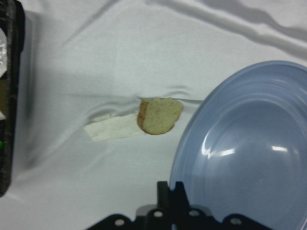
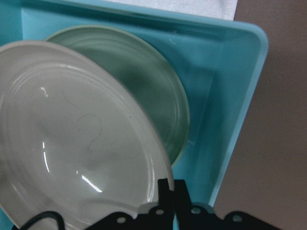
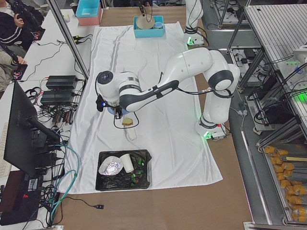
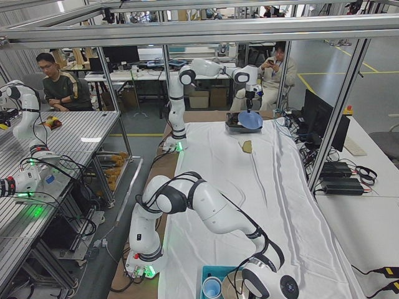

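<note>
My left gripper is shut on the rim of a blue plate [image 1: 244, 148], held above the white cloth beside a black tray [image 3: 123, 184]. A piece of bread [image 1: 159, 116] lies on the cloth below, near a pale strip [image 1: 111, 128]. At the other end, my right gripper is shut on the rim of a cream plate [image 2: 76, 129] over a blue bin [image 2: 243, 86], which holds a green plate [image 2: 158, 81] and, in the right camera view, a blue cup [image 4: 212, 286].
The black tray holds a foil-like bowl [image 3: 111, 166], a white cylinder [image 3: 126, 162] and small green items. The middle of the cloth [image 4: 230, 162] is mostly clear. Monitors and cables stand along one side of the table.
</note>
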